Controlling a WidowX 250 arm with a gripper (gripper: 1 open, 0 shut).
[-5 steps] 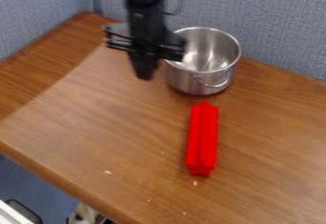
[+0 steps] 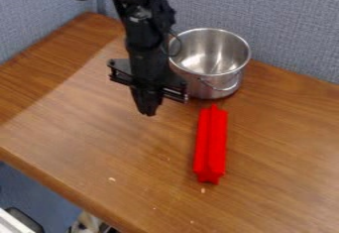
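Note:
My black gripper (image 2: pixel 147 104) hangs low over the wooden table, left of a steel pot (image 2: pixel 219 54), its fingertips shut with nothing visible between them. The pot stands upright at the back of the table. A long red block (image 2: pixel 211 146) lies on the table in front of the pot, to the right of and below my gripper in the view.
The wooden table (image 2: pixel 93 158) is clear on the left, in front and at the far right. A grey padded wall (image 2: pixel 284 19) runs behind it. The table's front-left edge drops to a dark floor with some objects.
My gripper has come down and toward the front, and now sits lower beside the pot. The pot and red block have not moved.

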